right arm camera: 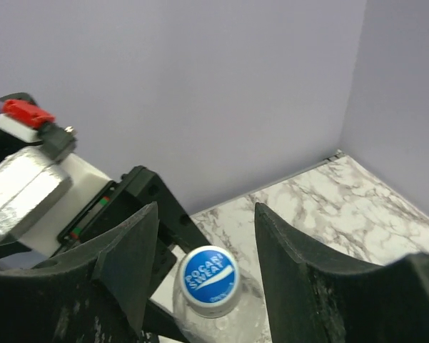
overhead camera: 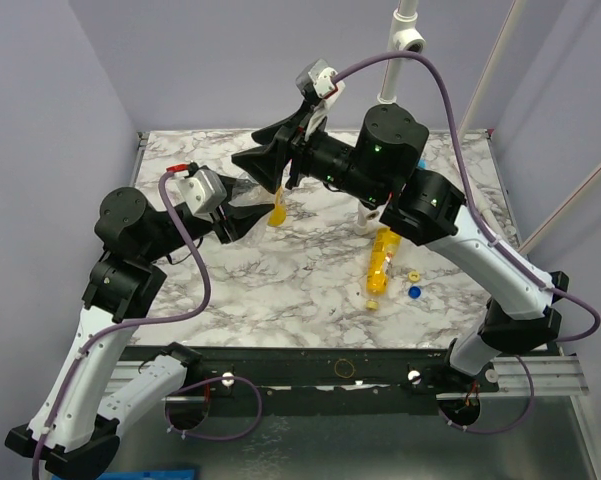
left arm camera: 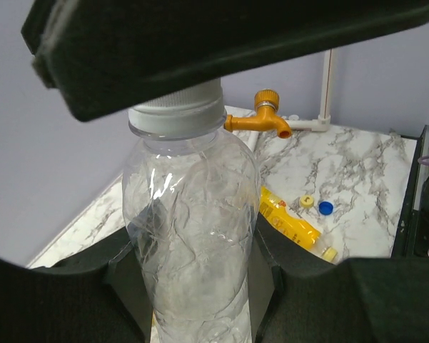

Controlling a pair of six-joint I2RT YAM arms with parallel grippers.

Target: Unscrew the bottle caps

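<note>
A clear, crinkled bottle (left arm camera: 193, 214) is clamped in my left gripper (overhead camera: 244, 204), raised over the left half of the table. Its white ribbed cap is still on the neck, and the right wrist view shows its blue printed top (right arm camera: 210, 274). My right gripper is part open, its two fingers apart on either side of the cap as seen from there. In the left wrist view a dark right finger (left arm camera: 221, 46) crosses just over the cap. Whether the fingers touch the cap cannot be told. From the top view the cap is hidden.
A yellow bottle (overhead camera: 381, 260) with its cap lies on the marble table, beside a loose yellow cap (overhead camera: 414, 276) and a blue cap (overhead camera: 414, 292). An orange tap on a white pipe (left arm camera: 268, 120) stands behind. Front centre of the table is clear.
</note>
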